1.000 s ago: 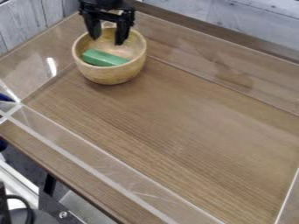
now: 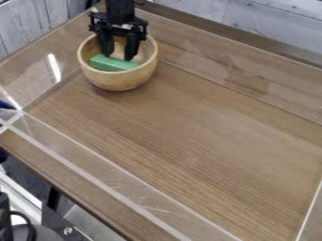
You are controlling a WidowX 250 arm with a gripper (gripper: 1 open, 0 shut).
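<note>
A tan wooden bowl (image 2: pixel 123 79) sits toward the back left of the wooden surface, with a green block (image 2: pixel 111 64) lying inside on its left. My dark gripper (image 2: pixel 120 51) reaches down from the top into the bowl, just behind and above the block. Its fingers are open.
The wooden surface (image 2: pixel 189 151) is clear to the right and in front of the bowl. A pale panelled wall stands at the upper left. Dark equipment shows at the lower left edge.
My gripper has come down from above the bowl's back rim into the bowl, near the green block. The bowl looks about where it was.
</note>
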